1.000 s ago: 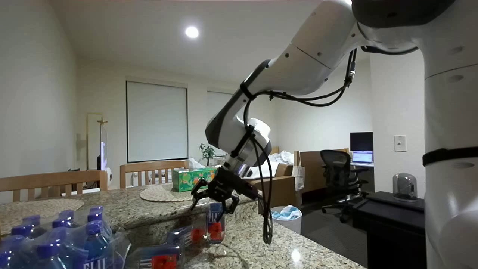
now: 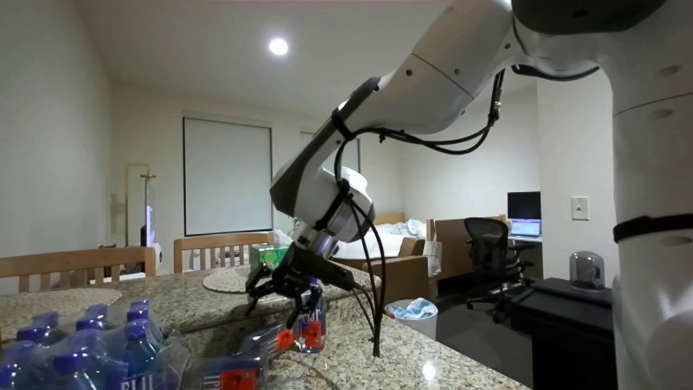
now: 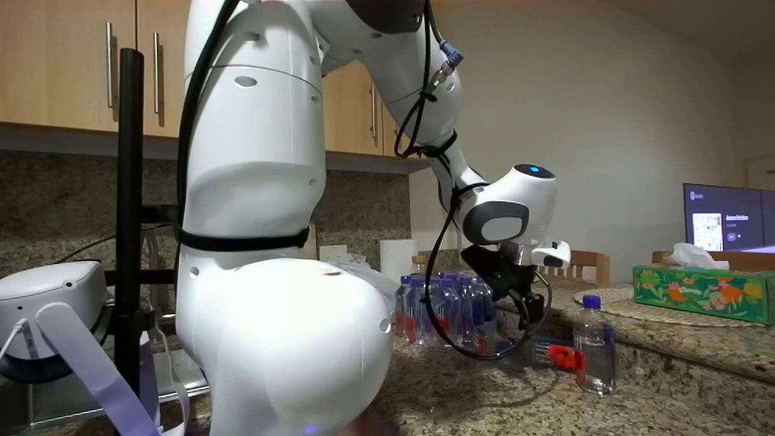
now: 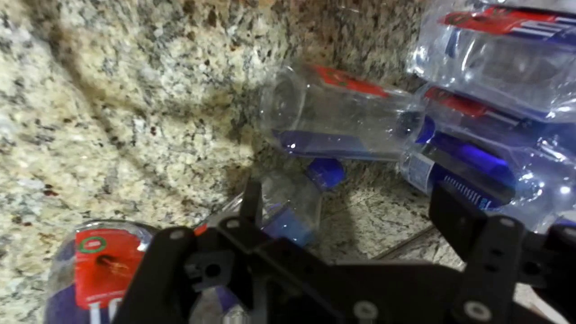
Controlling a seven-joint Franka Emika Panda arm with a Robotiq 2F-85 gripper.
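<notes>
My gripper (image 2: 271, 315) is open and tilted downward, with no bottle gripped. In exterior view 1 it hangs above the lying bottles, left of an upright clear bottle (image 2: 312, 330) with a blue and red label. Two bottles lie on the counter there, a farther one (image 2: 265, 339) and a nearer one (image 2: 232, 373). The wrist view shows a lying bottle (image 4: 345, 119) beyond the fingers (image 4: 251, 202), and a second blue-capped bottle (image 4: 294, 202) partly hidden behind the left finger. Another red-labelled bottle (image 4: 110, 264) fills the lower left. Exterior view 2 has the gripper (image 3: 528, 316) left of the upright bottle (image 3: 596, 352).
A film-wrapped pack of upright bottles (image 2: 97, 344) stands near the lying ones. Behind runs a raised granite ledge (image 3: 668, 338) with a green tissue box (image 3: 701, 292) and woven mats. Open counter (image 2: 390, 364) lies to the right in exterior view 1.
In exterior view 1 the arm and gripper have shifted left and slightly down, from above the upright bottle to its left. The bottles appear unmoved.
</notes>
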